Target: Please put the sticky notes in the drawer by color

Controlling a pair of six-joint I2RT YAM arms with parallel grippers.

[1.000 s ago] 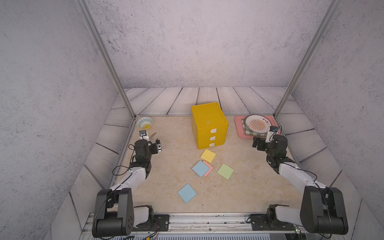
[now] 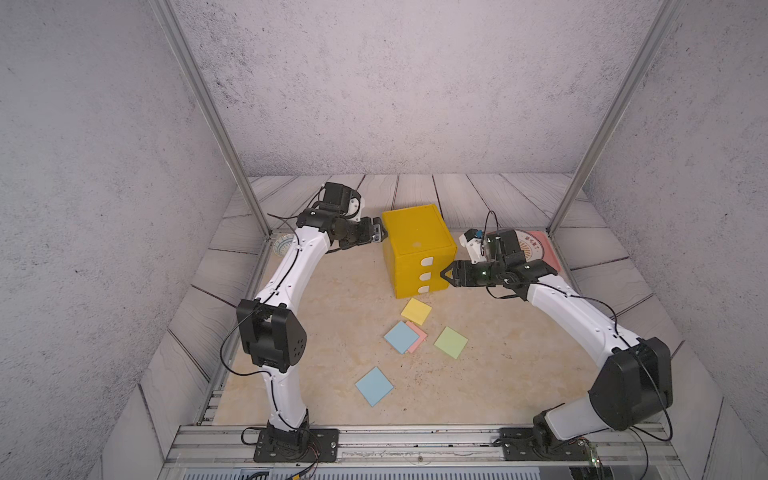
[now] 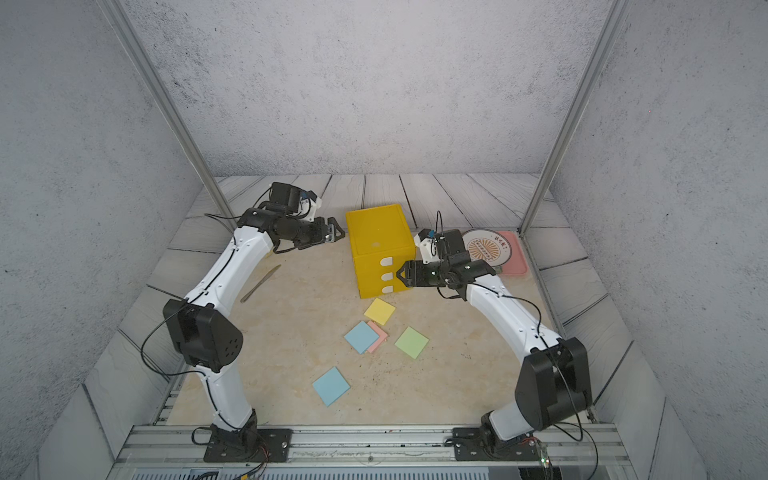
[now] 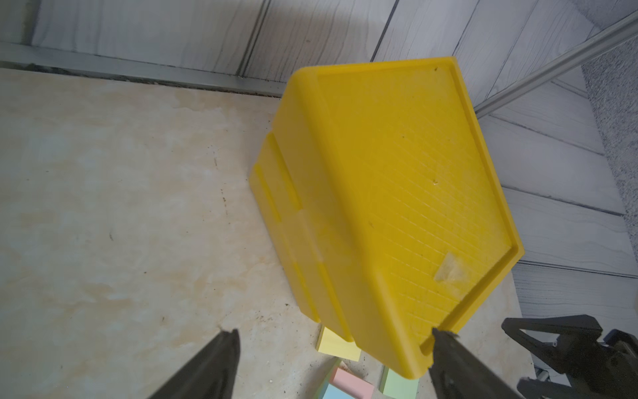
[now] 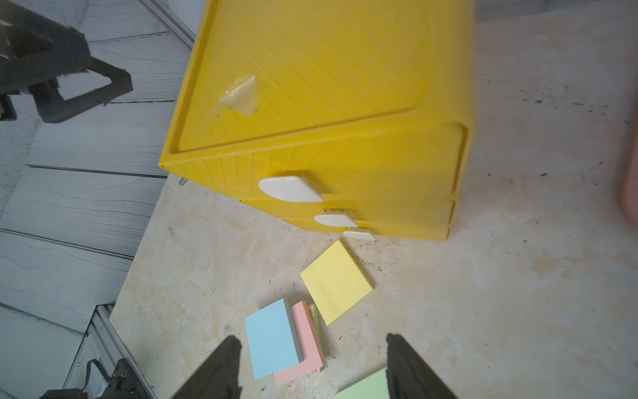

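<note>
A yellow drawer box [image 2: 418, 232] stands at the back middle, its drawers closed, with white handles [image 5: 290, 189] on the front. My left gripper [image 2: 380, 230] is open at the box's left side. My right gripper [image 2: 449, 275] is part open by the front right corner, nothing seen between its fingers. In front of the box lie a yellow note pad [image 2: 417, 311], a blue pad [image 2: 401, 337] partly covering a pink pad [image 2: 416, 337], and a green pad [image 2: 451, 342]. Another blue pad [image 2: 374, 386] lies nearer the front. In the right wrist view, a green edge shows beside the pink pad.
A plate [image 3: 487, 247] on a pink mat [image 3: 516, 254] sits at the back right, behind the right arm. A thin stick [image 3: 261, 283] lies on the left. The table's front left and front right are clear.
Both arms have swung inward and toward the box: the left gripper went right and back, the right gripper went left. The box and pads have not moved.
</note>
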